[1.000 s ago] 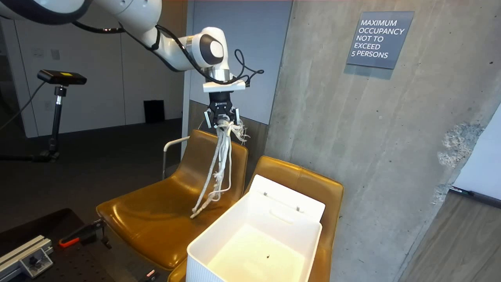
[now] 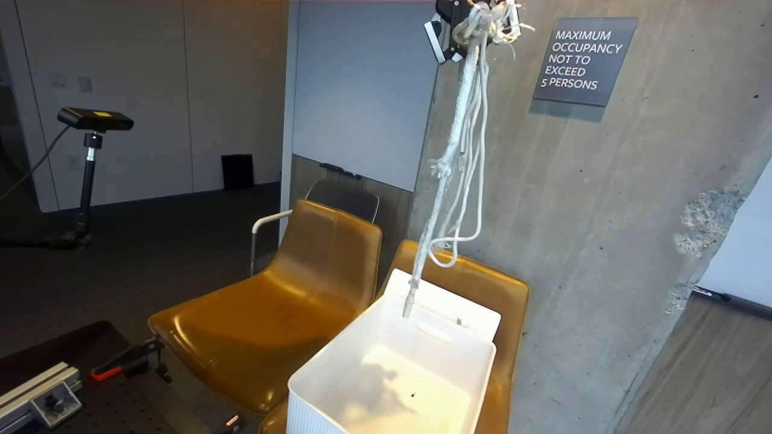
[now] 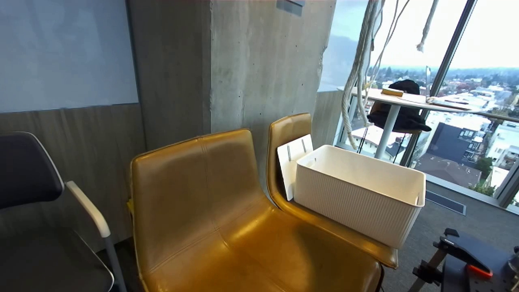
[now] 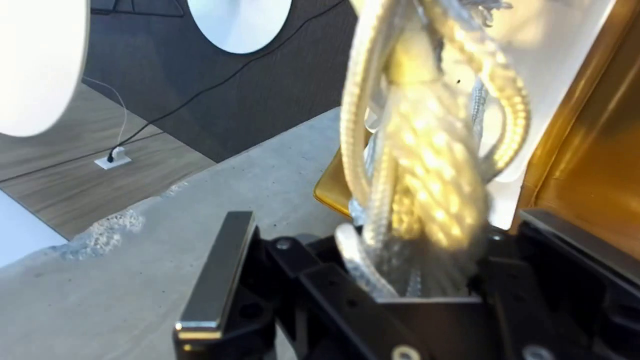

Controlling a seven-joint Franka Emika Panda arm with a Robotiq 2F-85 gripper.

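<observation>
A bundle of whitish rope (image 2: 452,155) hangs from my gripper (image 2: 476,30), which is at the top edge of exterior view 1, shut on the rope. In the wrist view the looped, knotted rope (image 4: 438,162) fills the space in front of my gripper and hides where the fingers meet. Exterior view 2 shows only the hanging rope strands (image 3: 359,68); the gripper is out of that picture. Below is an empty white bin (image 2: 333,372), and the longest strand's end appears over its far end in exterior view 1. Whether it touches the bin cannot be told.
The bin stands on a tan chair (image 3: 290,127), with a white panel (image 3: 290,153) upright between it and the backrest. Beside it is another tan chair (image 2: 268,311), empty. A concrete column (image 2: 593,239) rises behind. A dark table with a clamp (image 2: 126,360) is at lower left.
My gripper has risen and moved right, carrying the rope from above the left chair to over the bin. The arm has left the top of exterior view 1. A shadow now falls inside the bin.
</observation>
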